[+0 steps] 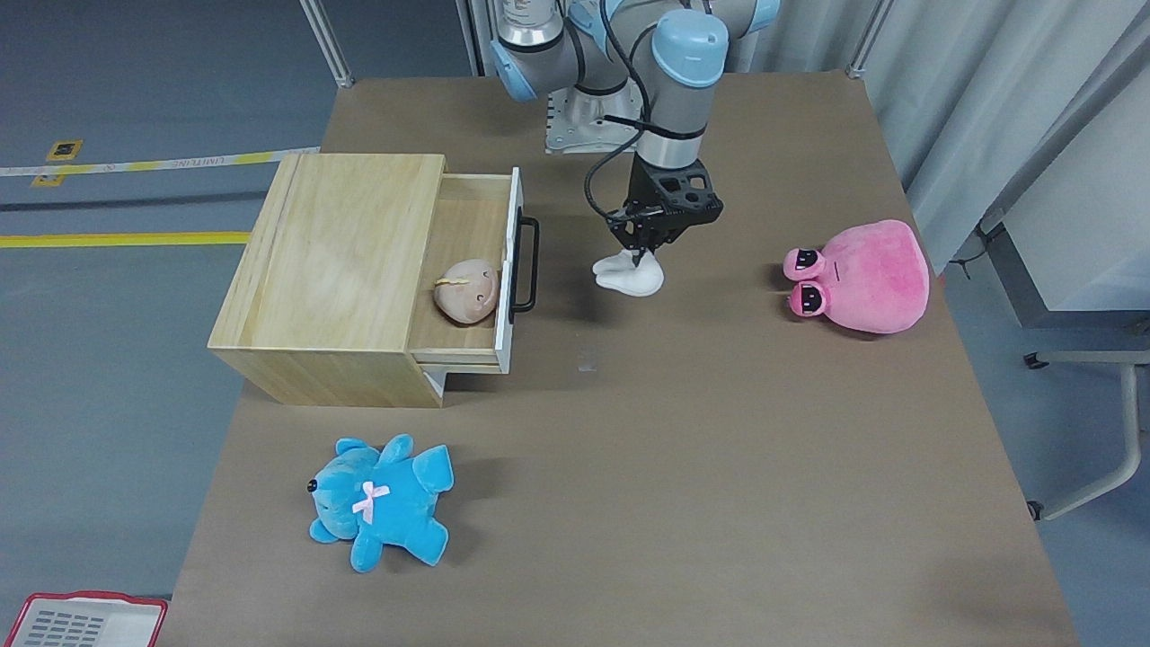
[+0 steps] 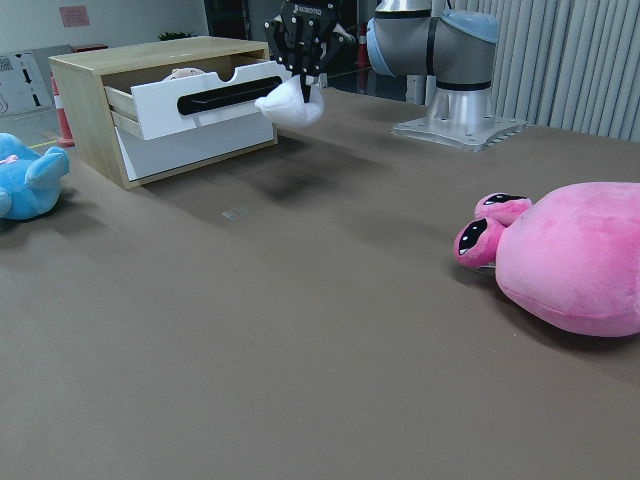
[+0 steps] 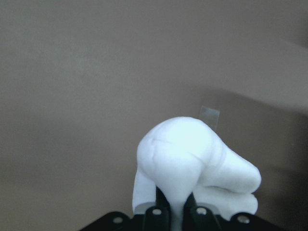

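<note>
The black gripper (image 1: 641, 250) hangs in the air right of the open drawer, shut on a white plush toy (image 1: 628, 274); in the wrist view the white toy (image 3: 183, 154) bulges up between the fingers. The wooden cabinet (image 1: 321, 259) has its top drawer out, with a beige round toy (image 1: 465, 291) inside and a black handle (image 1: 533, 264) on the white front. In the left view the white toy (image 2: 290, 105) hangs near that drawer front.
A pink plush toy (image 1: 868, 277) lies at the right of the table (image 1: 701, 464). A blue bear (image 1: 390, 507) lies at the front left. The middle and front right of the table are clear.
</note>
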